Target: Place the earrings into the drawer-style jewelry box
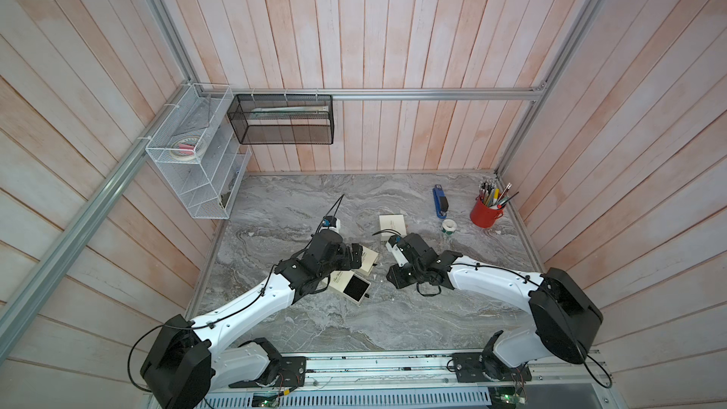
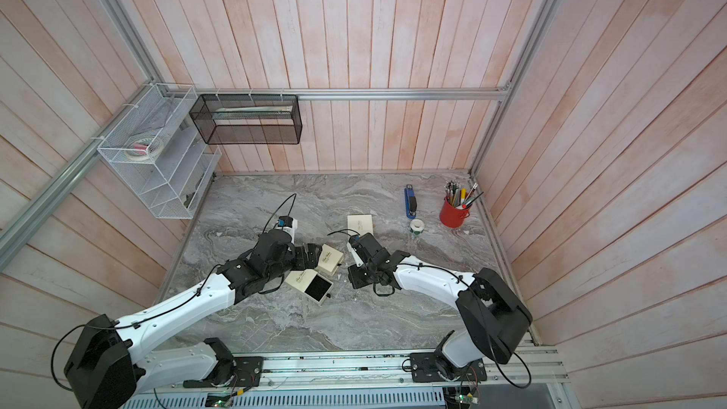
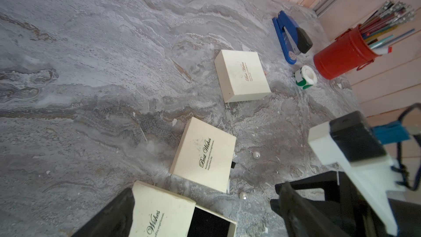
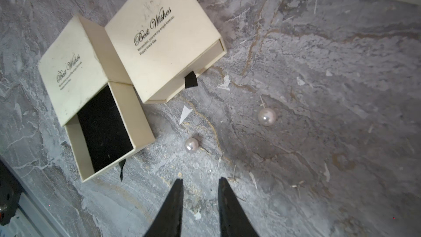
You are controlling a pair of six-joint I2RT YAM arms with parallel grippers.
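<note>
One pearl earring (image 4: pixel 191 145) lies on the table near the boxes, and a second pearl earring (image 4: pixel 267 116) lies farther right, each with a thin post. The cream drawer box (image 4: pixel 72 72) has its drawer (image 4: pixel 105 131) pulled out, its black lining bare. Touching it in the right wrist view is a closed cream box (image 4: pixel 164 35) with a black pull tab. My right gripper is part open above the table, nothing between its fingers, the nearer earring just ahead of them. Over the boxes, my left gripper stands wide open and empty.
A third cream box (image 3: pixel 247 72) sits farther back. To its right stand a blue stapler (image 3: pixel 287 37), a white-green roll (image 3: pixel 305 77) and a red pencil bucket (image 3: pixel 346 54). Small white scraps litter the table. The table's left rear is clear.
</note>
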